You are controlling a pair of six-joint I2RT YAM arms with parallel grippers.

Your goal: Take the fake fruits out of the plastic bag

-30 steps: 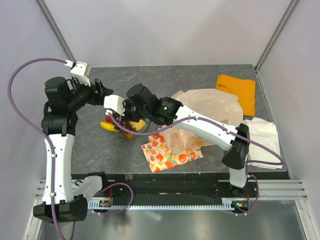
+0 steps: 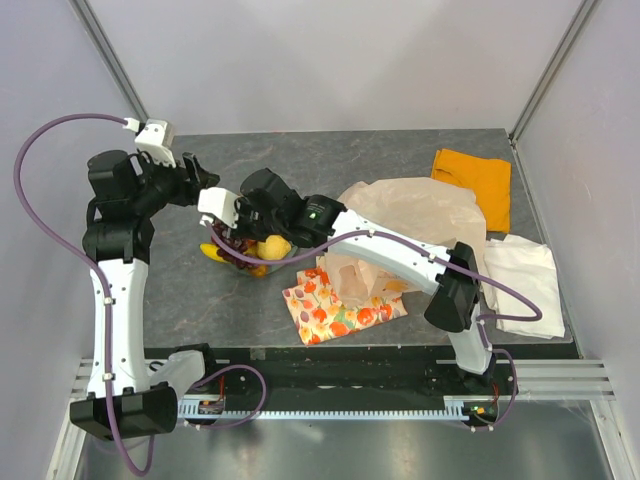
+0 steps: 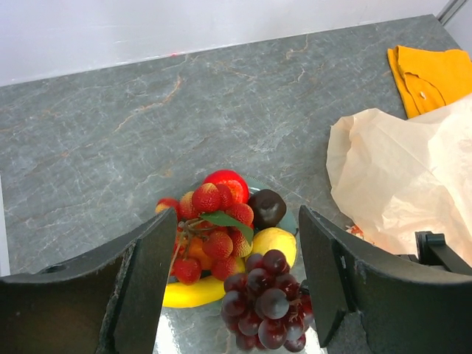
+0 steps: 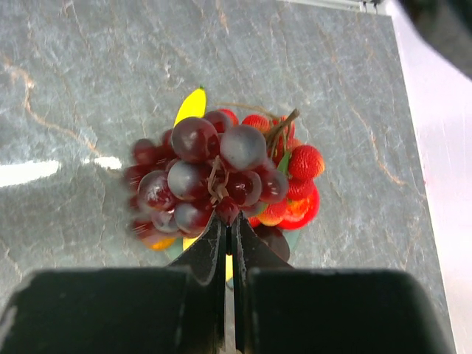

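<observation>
My right gripper is shut at the stem of a grape bunch (image 4: 195,177), over a green bowl (image 4: 291,236) of fake fruits: strawberries and lychees (image 3: 206,198), a red fruit (image 3: 228,177), a dark fruit (image 3: 267,209), a yellow fruit (image 3: 274,247) and a banana (image 3: 188,295). Whether the stem is between its fingertips is hard to see. My left gripper (image 2: 200,175) stands open above and left of the bowl, with nothing held. A crumpled beige bag (image 2: 420,215) lies to the right.
An orange cloth (image 2: 470,185), a white cloth (image 2: 520,285) and a flowered cloth (image 2: 350,315) lie on the grey table. The back and left of the table are clear.
My right arm has moved slightly left over the bowl. My left gripper has shifted slightly left and up in the top view.
</observation>
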